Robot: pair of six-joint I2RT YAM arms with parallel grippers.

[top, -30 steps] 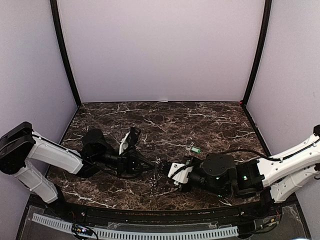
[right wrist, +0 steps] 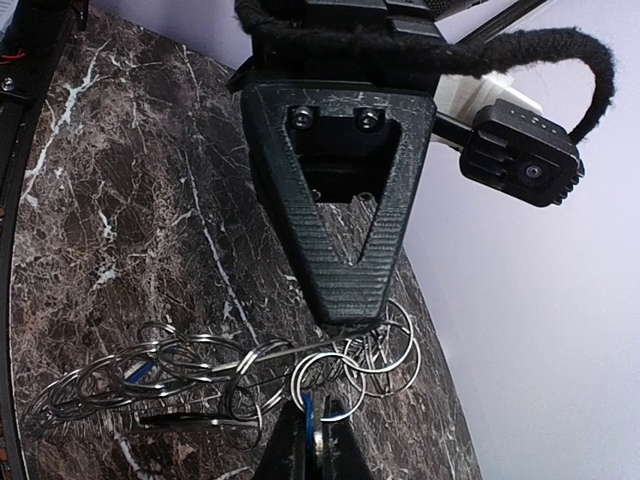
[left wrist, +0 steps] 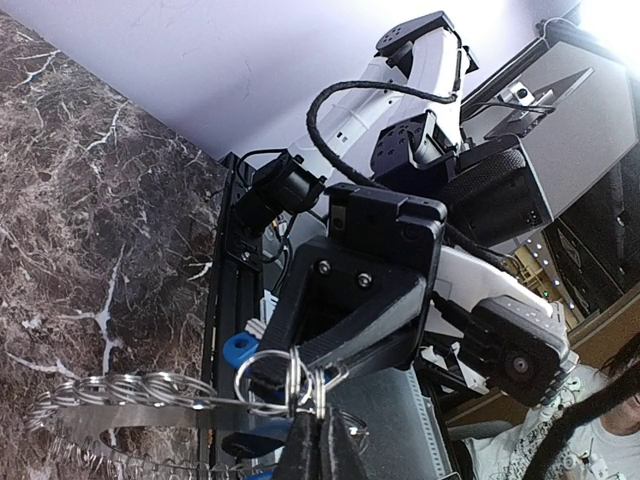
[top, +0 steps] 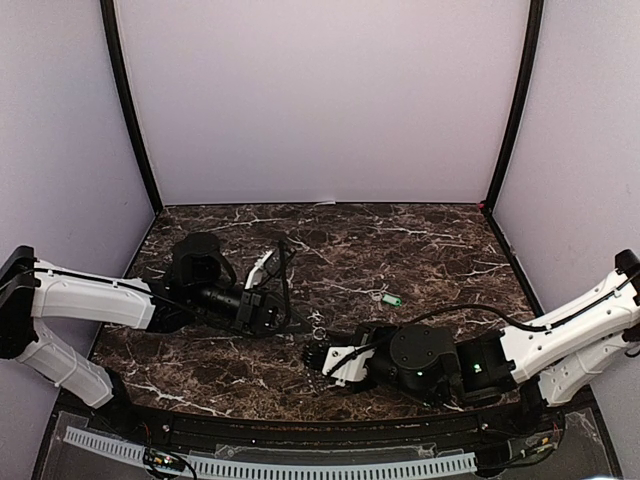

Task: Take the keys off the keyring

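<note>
The keyring, a chain of linked silver rings (right wrist: 100, 385), stretches between my two grippers at the front middle of the table. In the left wrist view, my left gripper is shut at the small silver rings (left wrist: 294, 380), which stand right at its tips. The right gripper is shut too, with a thin blue-edged piece (right wrist: 309, 405) showing between its tips and a larger ring (right wrist: 330, 385) right above. Whether that piece is a key is unclear. A green-headed key (top: 390, 299) lies apart on the table.
Blue parts (left wrist: 240, 348) show behind the chain in the left wrist view; what they are is unclear. The marble table (top: 330, 240) is bare at the back. Both arms crowd the front middle, their tips close together.
The right gripper has come down and left, over where the chain hung; the chain's lower end is now hidden in the top view. Over the second, the left gripper has risen slightly and shifted slightly toward the back.
</note>
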